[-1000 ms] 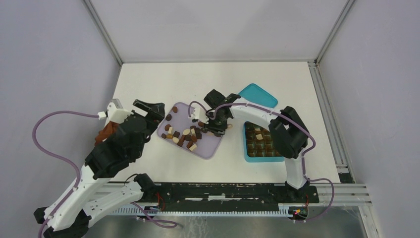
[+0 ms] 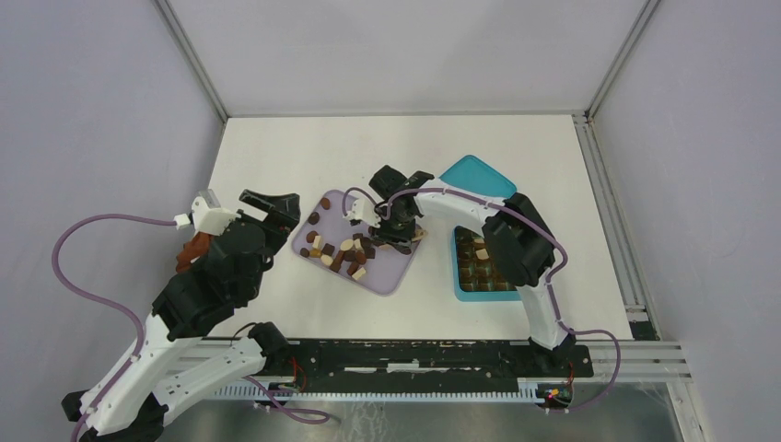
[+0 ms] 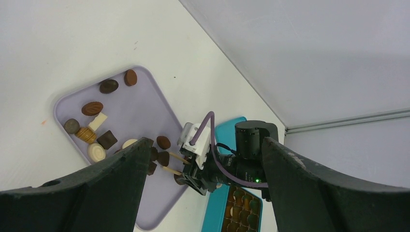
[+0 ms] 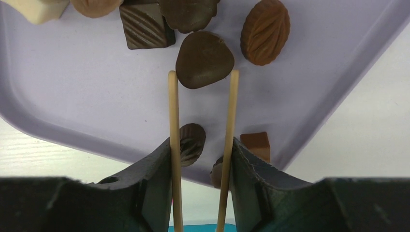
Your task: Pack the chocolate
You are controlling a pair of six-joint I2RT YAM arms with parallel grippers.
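Observation:
A lilac tray (image 2: 393, 280) holds loose chocolates, both dark and pale, in the middle of the table. My right gripper is over it, holding wooden tongs, their two arms apart. Their tips flank a rounded dark chocolate (image 4: 205, 60), one at each side; firm contact cannot be told. Beside it lie a ridged square chocolate (image 4: 147, 26) and an oval brown one (image 4: 265, 33). To the right, a blue box (image 2: 488, 296) has a brown compartment insert, with a pale chocolate (image 2: 482, 254) in it. Left of the tray, my left gripper stands open and empty.
A flat blue lid or tray (image 2: 477, 175) lies behind the box, partly covered by the right arm. Low down in the tray are a shell-like dark chocolate (image 4: 192, 144) and a brown cube (image 4: 256, 145). The table's back left is clear.
The right arm has shifted slightly left over the tray. The left arm has drawn back a little to the left.

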